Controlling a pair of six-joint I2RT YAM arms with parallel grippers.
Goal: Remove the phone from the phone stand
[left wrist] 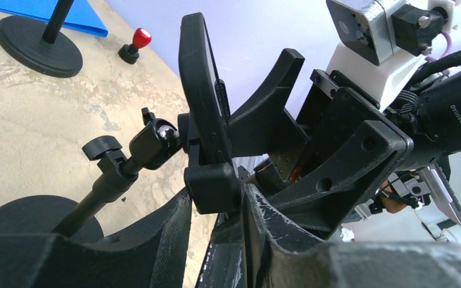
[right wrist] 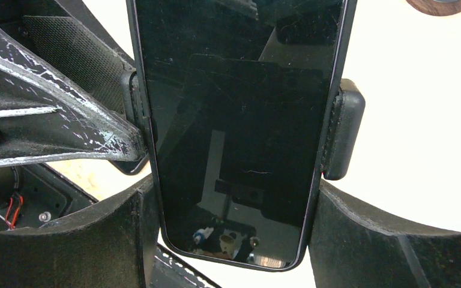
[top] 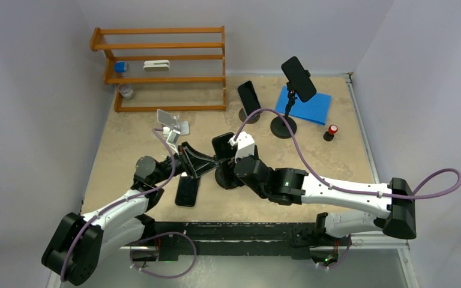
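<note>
A phone sits in a black clamp holder on a ball-joint stand (left wrist: 102,186), seen edge-on in the left wrist view. My right gripper is shut on the phone's lower part, fingers on both side edges. My left gripper has its fingertips at the holder's lower end, part open; whether it grips the holder is unclear. In the top view both grippers meet at the middle of the table, largely hiding this stand.
Another phone (top: 186,192) lies flat at front centre. Behind stand two further phone stands (top: 249,99) (top: 297,78), a blue folder (top: 318,111), a red-topped object (top: 330,133), a small white stand (top: 183,127) and a wooden rack (top: 162,80).
</note>
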